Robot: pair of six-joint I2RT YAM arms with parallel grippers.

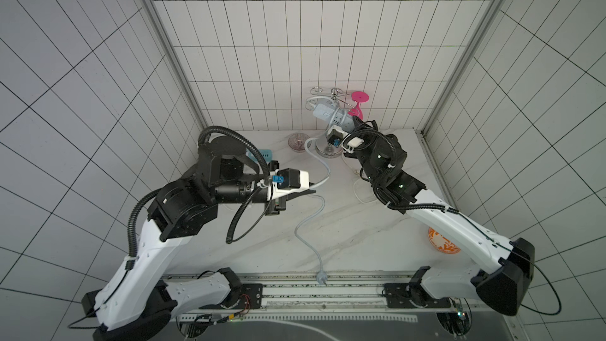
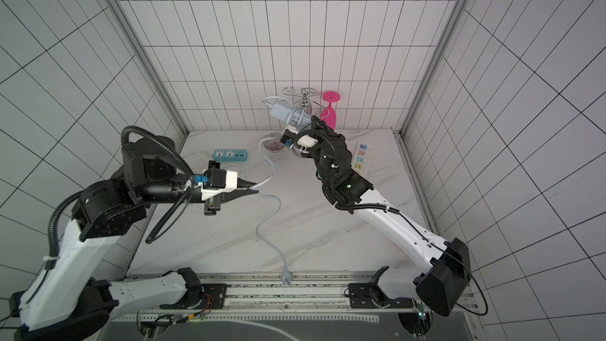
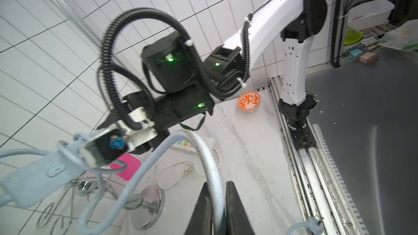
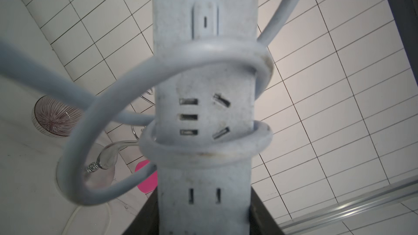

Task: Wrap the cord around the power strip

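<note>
The pale grey power strip (image 4: 206,117) is held up in the air near the back wall. My right gripper is shut on its lower end, one finger on each side. One turn of the grey cord (image 4: 209,154) lies close around the strip, and a larger, looser loop bulges out to the left. From the strip the cord runs across to my left gripper, whose fingers close on it in the left wrist view. Beyond that gripper the cord trails forward over the table to its plug (image 1: 322,276) at the front edge.
A teal power strip (image 2: 230,155) lies at the back left, and a white one with coloured sockets (image 2: 360,156) at the right. A wire rack (image 2: 305,93), pink object (image 2: 329,110) and glass bowl (image 2: 274,145) stand behind. An orange-patterned bowl (image 1: 443,240) sits front right.
</note>
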